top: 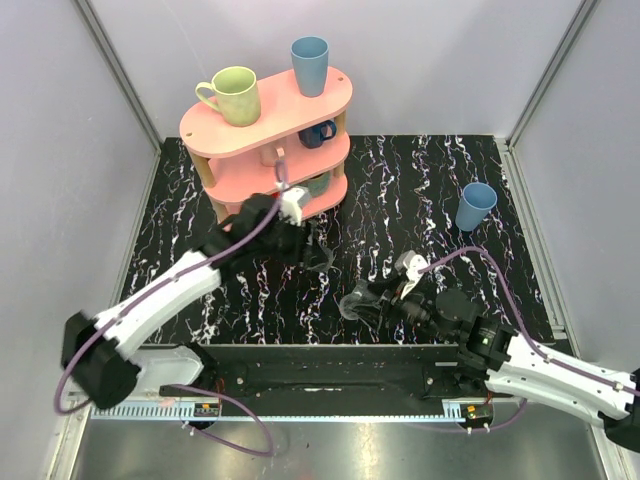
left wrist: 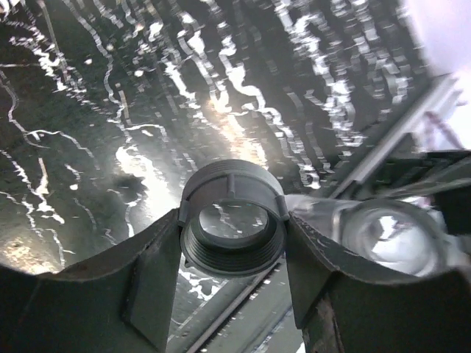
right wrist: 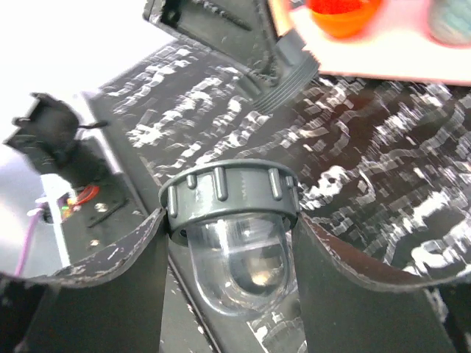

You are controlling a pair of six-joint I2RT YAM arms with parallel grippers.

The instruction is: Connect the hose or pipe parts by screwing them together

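A grey threaded ring is pinched between the fingertips of my left gripper, clear of the marble top. Its opening faces the left wrist camera. My right gripper is shut around the ribbed grey collar of a clear, round-ended pipe piece. Seen from above, the ring hangs left of and behind the clear piece, with a gap between them. In the right wrist view the ring shows above the collar, not touching it.
A pink shelf with mugs and cups stands at the back left. A blue cup sits alone at the back right. Between shelf and cup the black marble top is bare. The table's front edge lies close to both arms.
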